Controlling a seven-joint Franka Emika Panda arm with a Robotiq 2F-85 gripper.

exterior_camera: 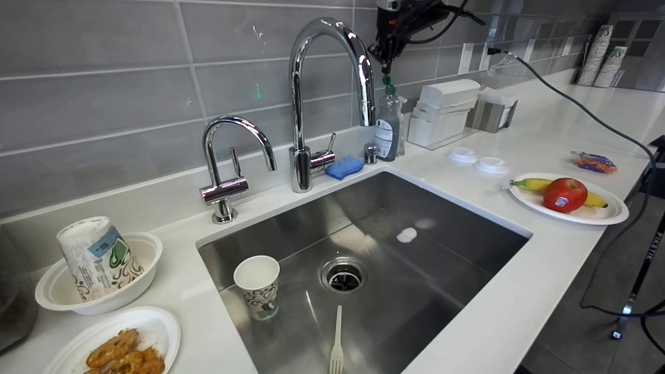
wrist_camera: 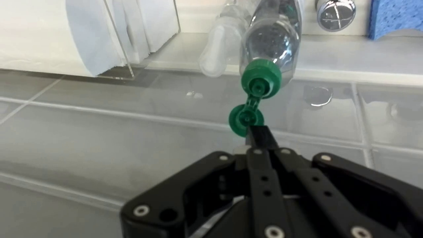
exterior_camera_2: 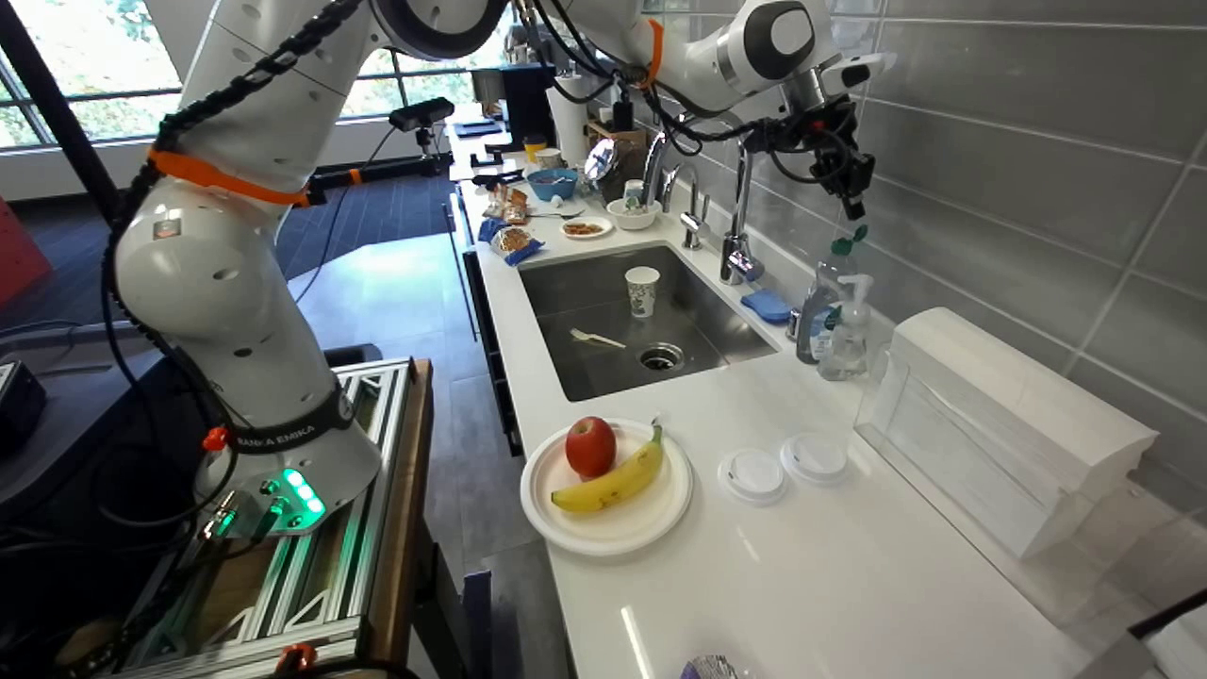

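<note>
A clear dish soap bottle (exterior_camera: 386, 130) stands upright behind the sink's back right corner, close to the tiled wall. Its green cap (wrist_camera: 261, 78) has the flip lid (wrist_camera: 239, 119) swung open on a hinge. My gripper is above the bottle, fingers together, its tips at the edge of that lid. They overlap the lid in the wrist view; whether any of its thin rim lies between them cannot be told. From the side, the gripper (exterior_camera_2: 854, 210) appears just over the cap.
A clear pump bottle (exterior_camera_2: 846, 339) is right beside the soap bottle. Also near are a paper towel holder (exterior_camera: 440, 112), a blue sponge (exterior_camera: 344, 167) and the tall faucet (exterior_camera: 299, 124). A paper cup (exterior_camera: 257, 290) and a fork (exterior_camera: 337, 339) lie within the sink.
</note>
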